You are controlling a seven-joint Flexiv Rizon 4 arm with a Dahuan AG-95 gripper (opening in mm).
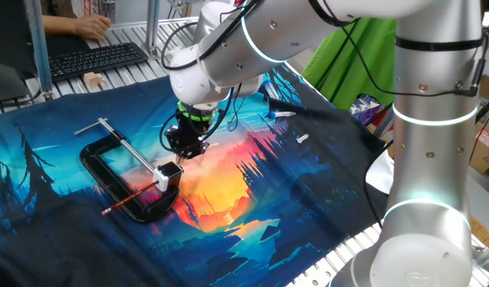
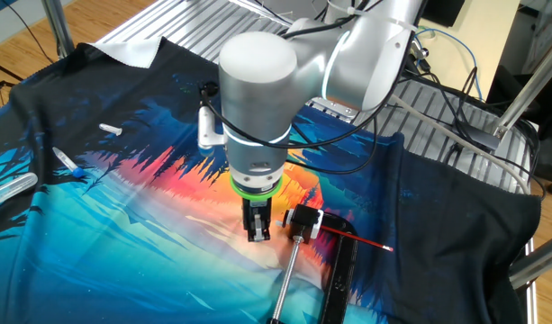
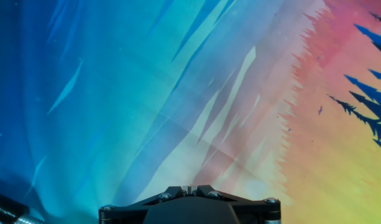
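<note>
My gripper (image 1: 187, 153) hangs over the printed cloth, beside the clamp's screw end and apart from it. In the wrist view the gripper looks shut, its black fingertips together at the bottom middle with nothing showing between them. A black C-clamp (image 1: 94, 169) lies on the cloth; its silver screw (image 1: 134, 148) runs to a black-and-white block (image 1: 171, 173). From beneath this block a thin red pencil (image 1: 126, 201) sticks out across the clamp frame. Exterior view 2 puts the gripper (image 2: 257, 236) just left of the block (image 2: 304, 219) and pencil (image 2: 370, 240).
A white screw-like piece (image 2: 111, 129), a small tube (image 2: 67, 162) and a larger clear tube (image 2: 13, 190) lie on the cloth away from the clamp. A keyboard (image 1: 98, 59) and a person's hand (image 1: 91, 27) are beyond the cloth. Much of the cloth is clear.
</note>
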